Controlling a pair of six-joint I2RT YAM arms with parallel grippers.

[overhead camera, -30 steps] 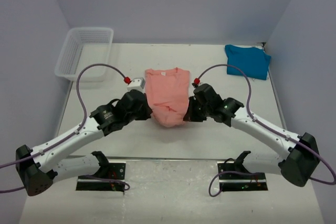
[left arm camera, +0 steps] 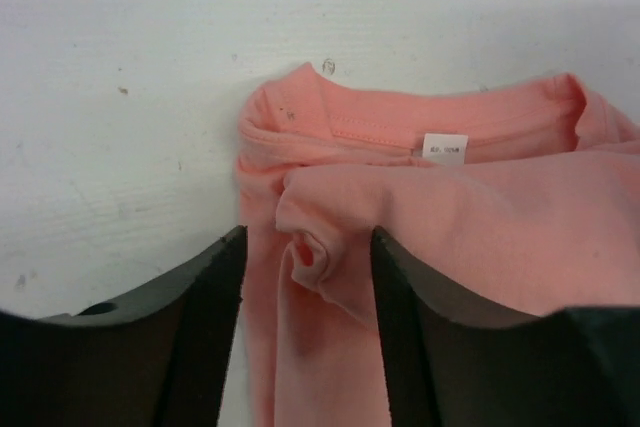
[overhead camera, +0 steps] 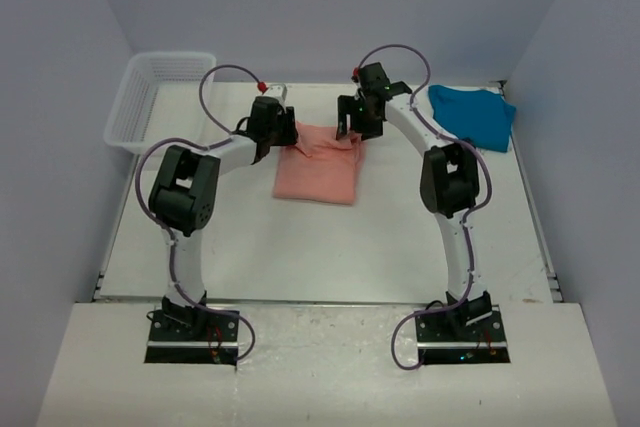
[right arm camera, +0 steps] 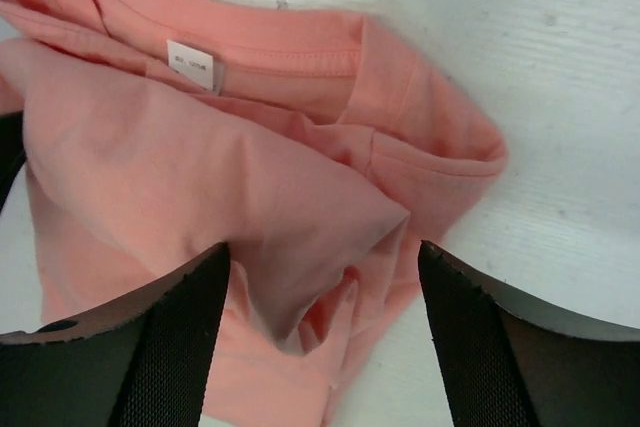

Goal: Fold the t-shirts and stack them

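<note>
A pink t-shirt lies on the white table, its lower part folded up over the rest. In the left wrist view the collar with its white tag shows beyond the folded edge. My left gripper is over the fold's left corner, its fingers apart on either side of a cloth bump. At the opposite corner my right gripper stands open; between and beyond its fingers the crumpled corner of the fold lies loose. The blue folded cloth rests at the back right.
A white basket stands at the back left. The front of the table is clear, as is the strip right of the pink shirt.
Both arms have reached from the front to the back, and the shirt's lower edge has come up over it toward the collar. Both grippers have parted from the cloth corners.
</note>
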